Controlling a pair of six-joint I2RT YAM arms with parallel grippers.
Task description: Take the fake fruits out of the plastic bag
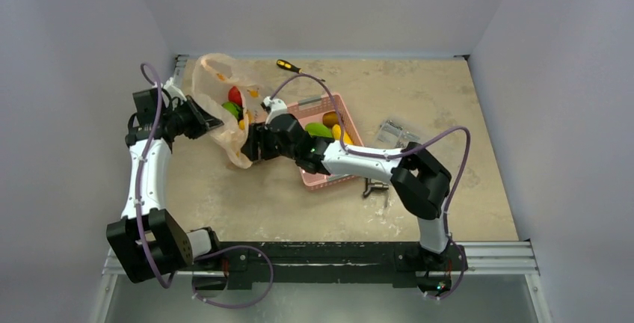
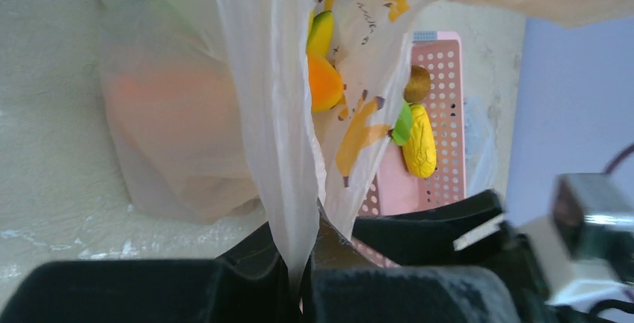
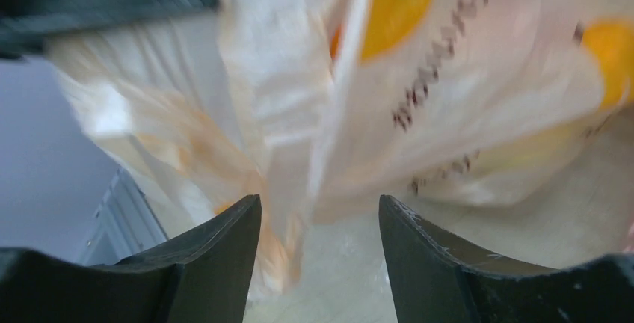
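Note:
A whitish translucent plastic bag [image 1: 211, 76] stands open at the left of the table. In its mouth show a red fruit [image 1: 235, 96] and a green one [image 1: 231, 108]; an orange-yellow fruit [image 2: 324, 84] appears inside in the left wrist view. My left gripper [image 1: 218, 122] is shut on the bag's film, which runs down between its fingers in its wrist view. At the bag's right side my right gripper is open. Loose film hangs around the gap between its fingertips; whether it touches them I cannot tell.
A pink basket [image 1: 317, 182] holds a green fruit [image 1: 318, 130], a brown one [image 1: 330, 119] and a yellow one [image 1: 340, 134], partly under the right arm. A screwdriver [image 1: 287, 66] lies behind, a metal tool [image 1: 374, 187] and clear packet [image 1: 396, 133] to the right. Front table area is clear.

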